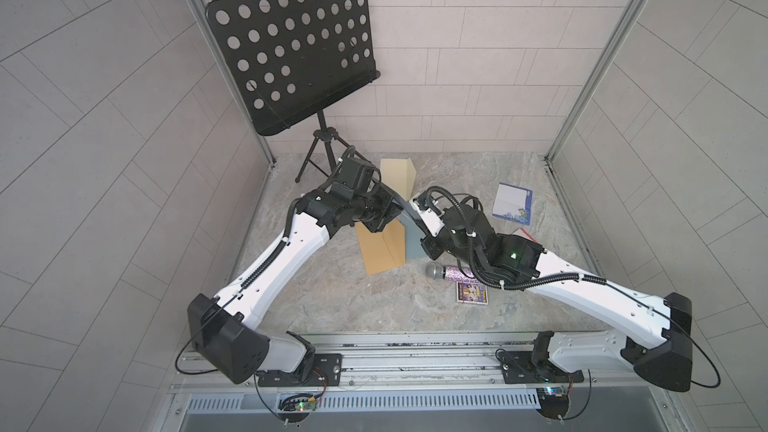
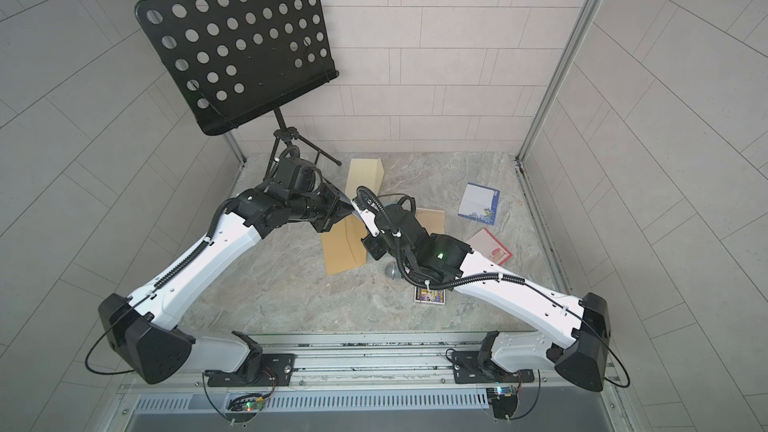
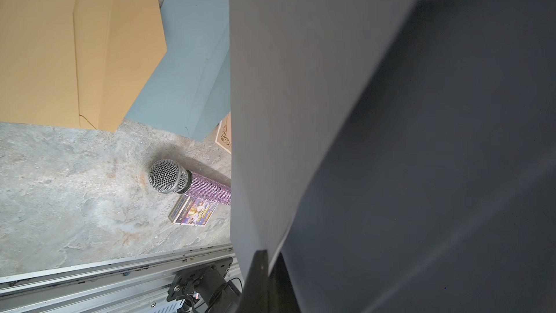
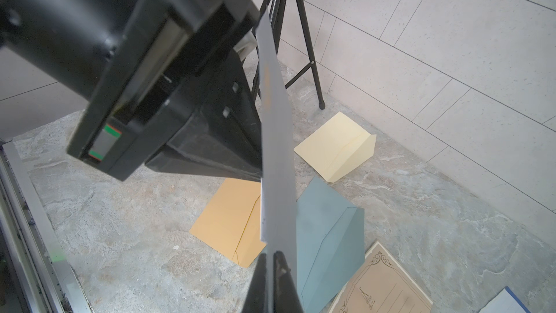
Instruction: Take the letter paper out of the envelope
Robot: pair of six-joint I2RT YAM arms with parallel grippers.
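A grey envelope [image 3: 307,81] hangs upright between my two grippers, filling much of the left wrist view and appearing edge-on in the right wrist view [image 4: 278,139], with a white paper edge [image 4: 264,208] along it. My left gripper is shut on the envelope's edge in that view; its black body sits to the left of the envelope in the right wrist view. My right gripper is shut on the envelope's lower end. Whether either holds inner paper apart from the envelope I cannot tell.
Orange [image 4: 226,220], blue [image 4: 324,226] and cream [image 4: 336,145] envelopes lie below. A microphone [image 3: 168,175] and a small card case [image 3: 194,211] lie near the front. The music stand [image 1: 292,48] stands at back left, close to my left arm.
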